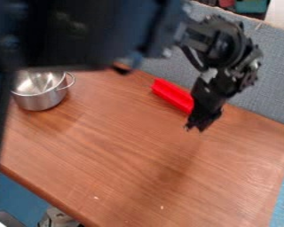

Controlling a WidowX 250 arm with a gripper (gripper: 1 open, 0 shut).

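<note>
My gripper (194,124) points down over the back right of the wooden table (132,177), shut, with nothing visible between its fingers. It is just in front of a red block lying at the table's back edge, partly hidden behind it. A steel pot (40,99) with wire handles stands at the back left.
A grey padded surface (263,80) borders the table at the back. Blue tape (280,197) lies at the right edge. The middle and front of the table are clear. The dark arm covers much of the upper left.
</note>
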